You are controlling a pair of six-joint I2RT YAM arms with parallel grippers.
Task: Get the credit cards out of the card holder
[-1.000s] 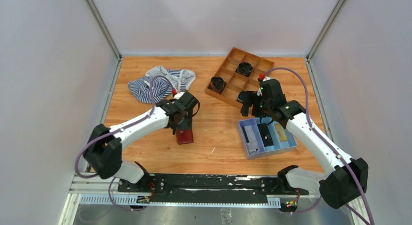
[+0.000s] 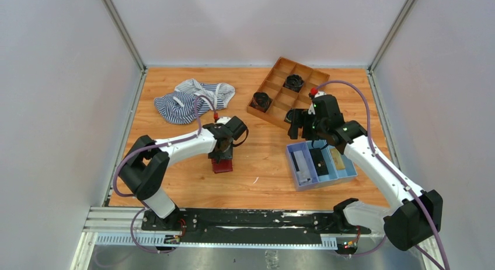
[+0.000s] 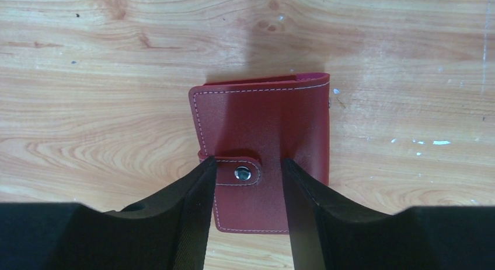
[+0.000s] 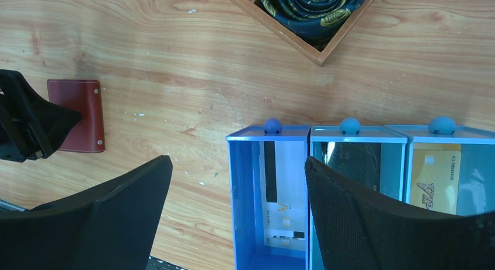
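Observation:
A dark red card holder (image 3: 268, 124) lies on the table, its strap (image 3: 233, 171) fastened by a metal snap (image 3: 243, 174). Its top edge gapes slightly; no cards show inside. Over it hangs my left gripper, its fingers part open on either side of the strap end, with nothing visibly gripped. The same holder (image 4: 87, 115) shows at the left of the right wrist view, partly behind the left gripper. Well apart from it, my right gripper is open and empty above the blue box.
A blue box (image 2: 299, 188) at right has three compartments holding a white card (image 4: 285, 194), a dark card (image 4: 354, 160) and a gold card (image 4: 433, 179). Behind stands a wooden organizer (image 2: 271, 118) with dark rolls; a striped cloth (image 2: 175, 109) lies back left. The table's middle is mostly clear.
The left arm has moved right and lower over the card holder, with its gripper shifting slightly to the right. The holder, right arm and box have stayed put.

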